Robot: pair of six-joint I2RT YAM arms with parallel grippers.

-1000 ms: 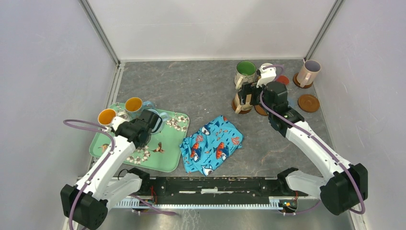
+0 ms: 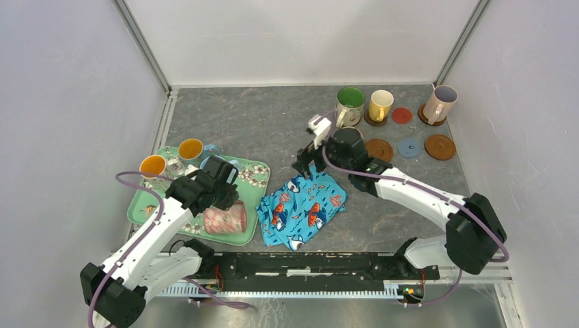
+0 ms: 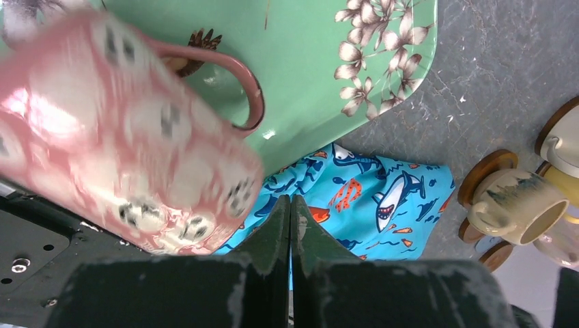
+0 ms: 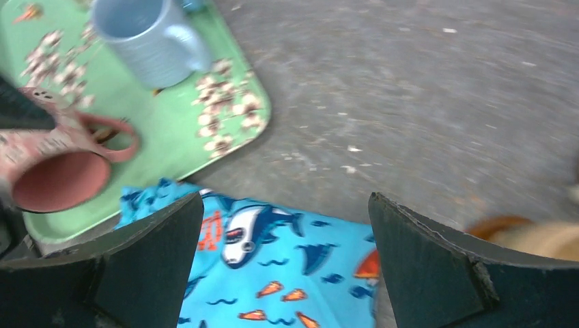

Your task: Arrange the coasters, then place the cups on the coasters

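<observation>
A pink patterned cup lies on its side on the green tray, handle toward the tray's middle. My left gripper is just beside it, shut, with nothing showing between its fingers. My right gripper stands open above the blue shark cloth, empty. At the back right are wooden coasters, a blue coaster and a red coaster; several cups stand on coasters, among them a yellow cup.
Mugs with orange interiors and a light blue mug share the tray. A green-lined mug stands at the back. Bare grey table lies between tray and coasters.
The pink cup now shows lying at the tray's front, beside my left gripper, which has shifted slightly. My right arm has moved left from the coasters to over the cloth.
</observation>
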